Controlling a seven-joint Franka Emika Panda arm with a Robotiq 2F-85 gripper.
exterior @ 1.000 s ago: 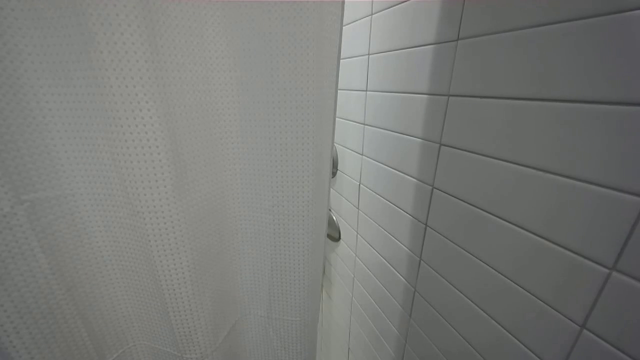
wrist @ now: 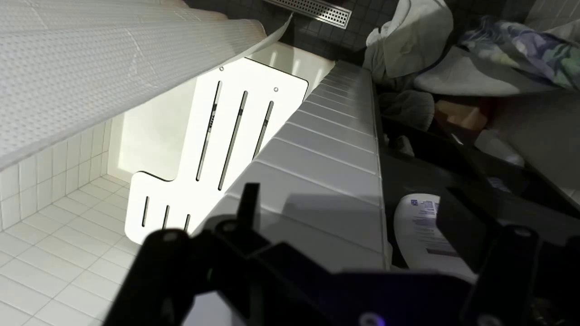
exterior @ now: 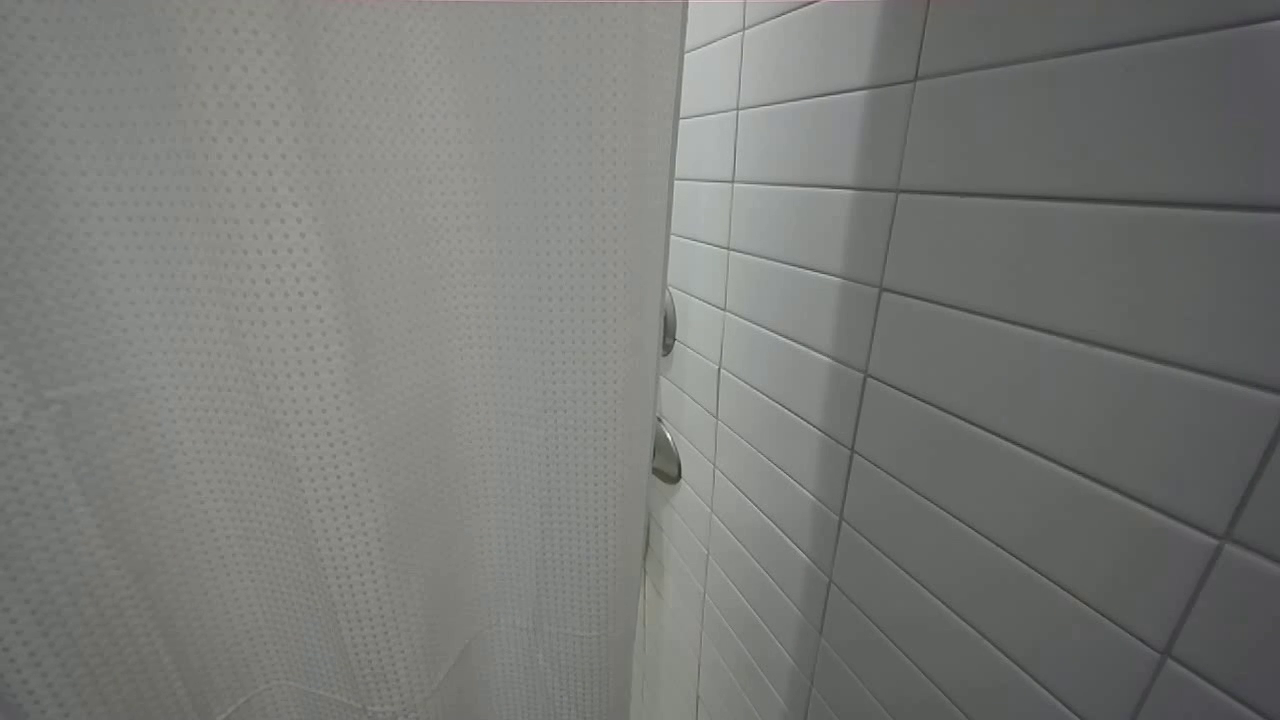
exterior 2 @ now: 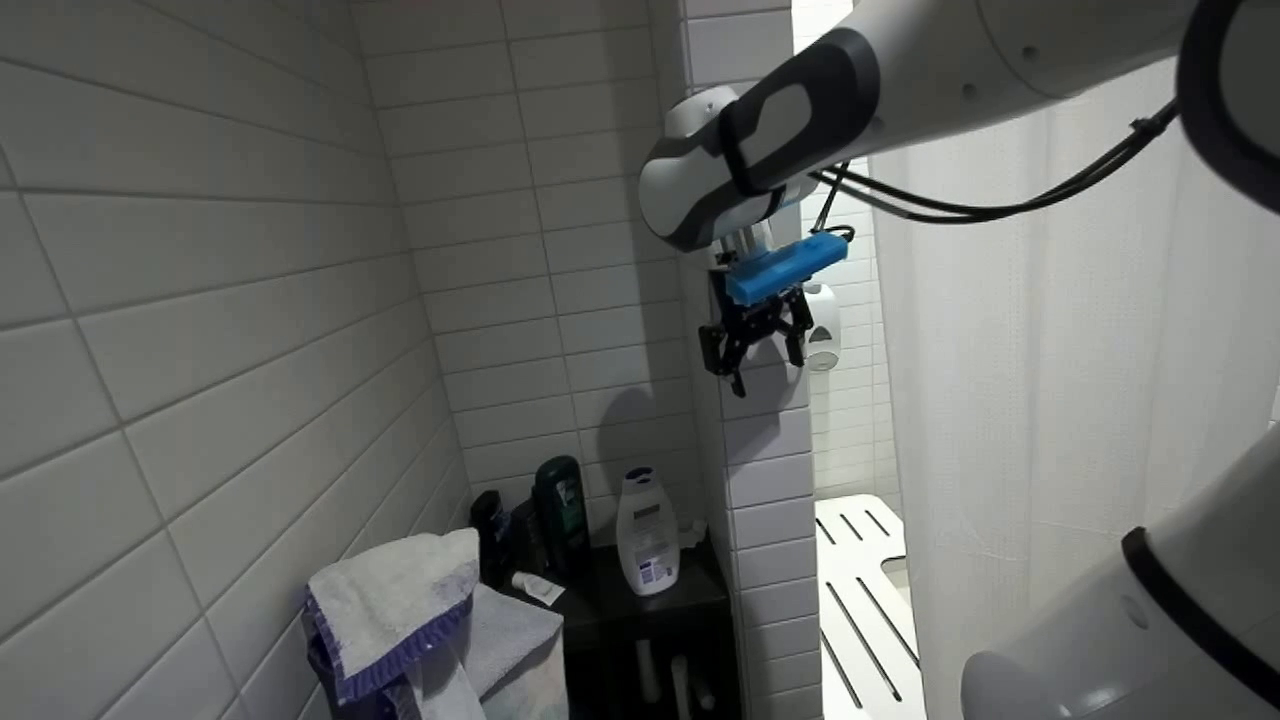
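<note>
In exterior view 2 my gripper (exterior 2: 765,364) hangs high beside the tiled wall corner, its black fingers spread with nothing between them. Seen in the wrist view, the gripper is open in front of the narrow upright end of the tiled wall. A white bottle (exterior 2: 649,534) stands on the dark shelf (exterior 2: 600,606), well below the gripper. That same white bottle (wrist: 429,233) is partly covered by the right finger in the wrist view. To the right in exterior view 2 hangs a white shower curtain (exterior 2: 1068,360). The curtain (exterior: 360,360) fills the left half of exterior view 1, where no gripper shows.
A dark green bottle (exterior 2: 561,510) and a white tube (exterior 2: 537,587) share the shelf. Towels (exterior 2: 396,600) are piled at its left. Past the tiled corner lies a slotted white bench (exterior 2: 858,612); a dispenser (exterior 2: 823,326) is on the wall behind.
</note>
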